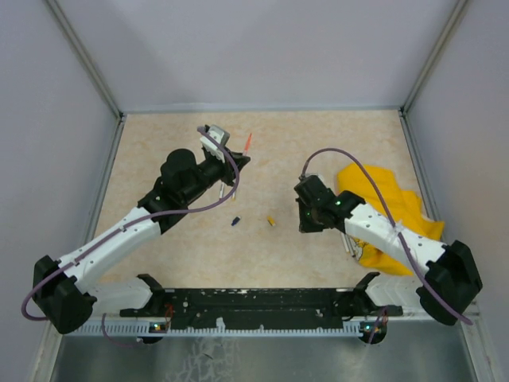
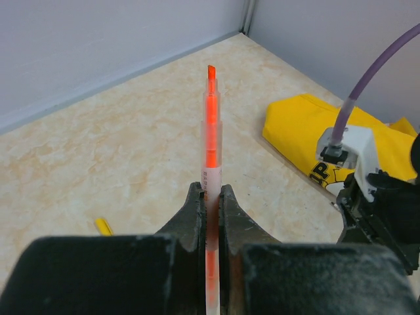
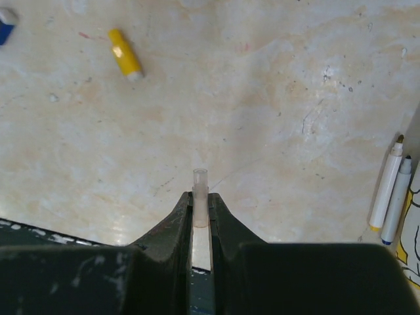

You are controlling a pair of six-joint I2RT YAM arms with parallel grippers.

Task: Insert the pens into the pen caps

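An orange-and-white pen (image 2: 211,170) stands upright in my left gripper, its orange tip bare at the top. From above, the pen's orange end (image 1: 248,143) shows at the left gripper (image 1: 242,161). My right gripper points down at the table and is shut on a small clear, whitish cap (image 3: 200,187). A yellow cap (image 3: 125,54) and a dark blue cap (image 3: 5,25) lie on the table. Two white pens, one with a brown tip (image 3: 387,187) and one with a dark tip (image 3: 397,200), lie at the right wrist view's right edge.
A yellow cloth bag (image 1: 382,199) covers the table's right side, beside the right arm. More light pens (image 1: 222,191) lie under the left arm. The back middle of the table (image 1: 302,135) is free.
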